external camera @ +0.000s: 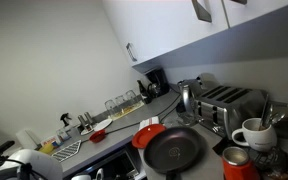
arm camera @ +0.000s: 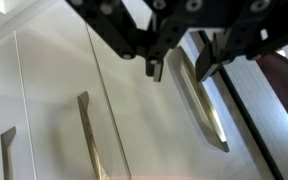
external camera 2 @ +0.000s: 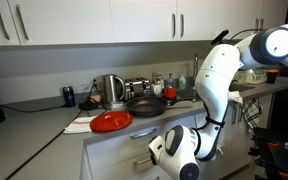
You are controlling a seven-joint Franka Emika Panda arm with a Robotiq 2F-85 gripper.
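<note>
My gripper is partly open in the wrist view, with one of its dark fingers (arm camera: 155, 68) on each side of the upper end of a metal drawer handle (arm camera: 206, 105). Whether either finger touches the handle cannot be told. In exterior view 2 the arm reaches down in front of the white drawers, its gripper (external camera 2: 156, 148) close to their fronts and below the counter. Only part of the arm (external camera: 34, 163) shows at the lower left of exterior view 1.
On the counter above sit a black frying pan (external camera: 172, 148) and a red plate (external camera 2: 110, 121), with a toaster (external camera: 224, 105) behind. Another handle (arm camera: 89, 137) lies left of the gripper in the wrist view.
</note>
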